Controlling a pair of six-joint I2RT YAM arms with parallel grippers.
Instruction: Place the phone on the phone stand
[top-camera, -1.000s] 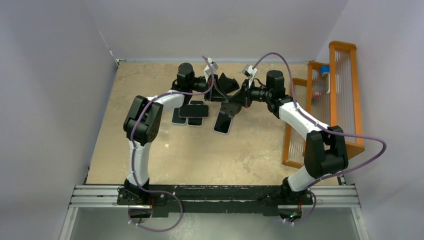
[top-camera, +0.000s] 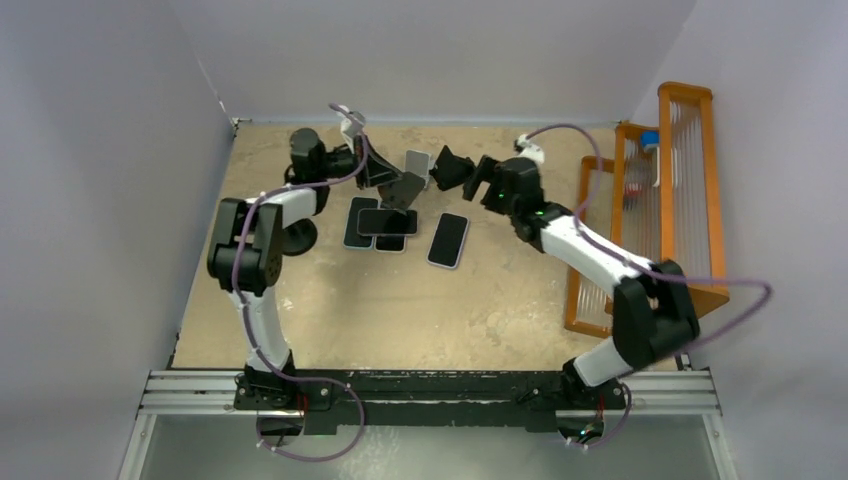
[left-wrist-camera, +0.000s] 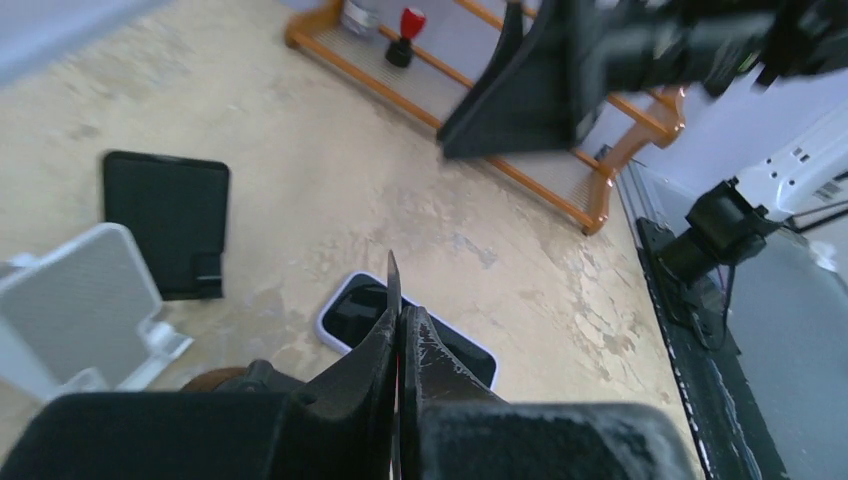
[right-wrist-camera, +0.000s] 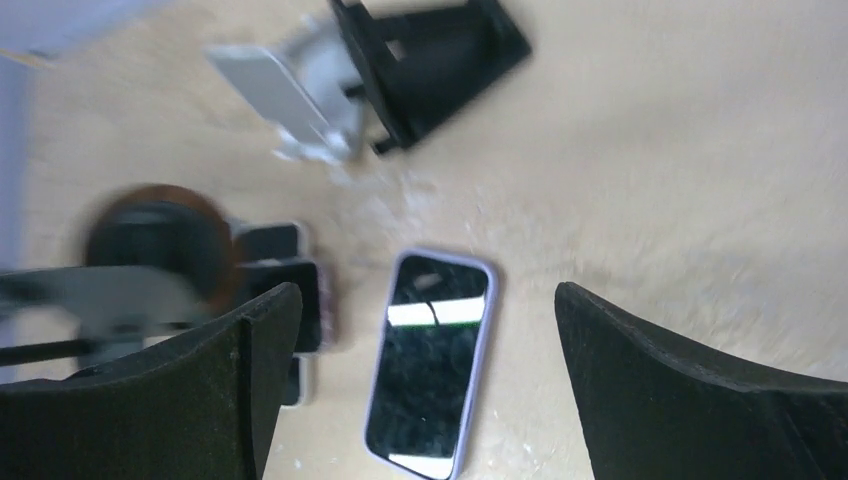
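Observation:
A phone with a pale rim and dark screen lies flat on the table; in the right wrist view the same phone shows below and between the open fingers. Behind it stands a black phone stand, also seen in the left wrist view as a dark panel. A white stand is just left of it. My left gripper hovers left of the white stand, shut on the thin edge of a dark object. Right of the black stand, my right gripper is open and empty.
Several other phones lie overlapping left of the single phone, one crosswise on top. A wooden rack fills the right side. The table's front is clear.
My left gripper has moved left, away from the single phone, uncovering the white stand. The right gripper has opened and drawn back from the left one. The phones stay put.

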